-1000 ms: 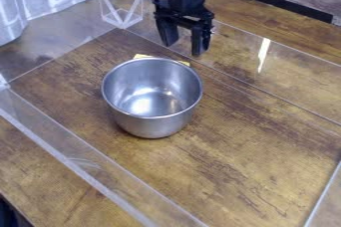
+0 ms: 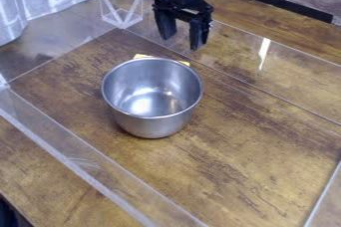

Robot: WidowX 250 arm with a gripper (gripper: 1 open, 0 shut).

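A large steel bowl stands on the wooden table, left of centre. Behind it lies a yellow object, partly hidden by the bowl. My black gripper hangs at the top centre, above and behind the bowl and the yellow object, pointing down. Its two dark fingers appear apart, and I can make out nothing held between them.
Clear transparent walls border the table, with a small clear item at the back left. A white curtain is at the top left. The right of the table is free.
My gripper has risen slightly over the last second. The bowl and the yellow object have stayed where they were.
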